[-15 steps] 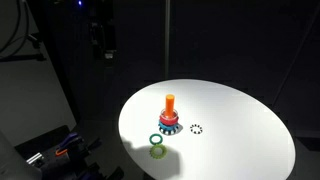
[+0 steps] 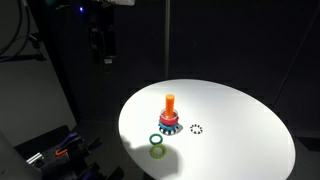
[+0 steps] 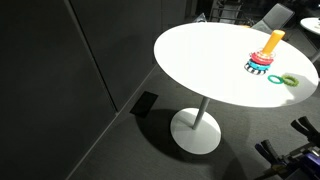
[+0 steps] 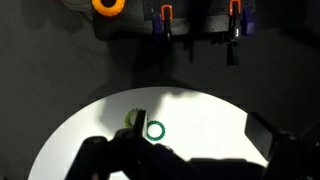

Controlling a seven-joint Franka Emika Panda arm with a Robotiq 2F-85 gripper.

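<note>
A ring stacker [image 2: 169, 116] with an orange post and red and blue rings stands upright on the round white table [image 2: 235, 125]. Flat in front of it lie a teal ring [image 2: 155, 139] and a light green ring [image 2: 158, 152]. Beside the stacker is a black-and-white ring [image 2: 196, 129]. In the wrist view my gripper has its dark fingers spread wide, nothing held between them. The green ring [image 4: 131, 118] and teal ring [image 4: 155, 130] show past the fingers, well below. Exterior view 2 shows dark clamps [image 3: 286, 140] off the table's edge.
Much of the tabletop [image 3: 210, 55] is bare. An orange ring-shaped thing [image 4: 108, 5] shows at the wrist view's top edge. Cables and gear [image 2: 60, 152] sit left of the table; a chair [image 3: 275, 18] stands behind it.
The arm at the upper left has come down slightly and a little to the right. The stacker and the loose rings have stayed put.
</note>
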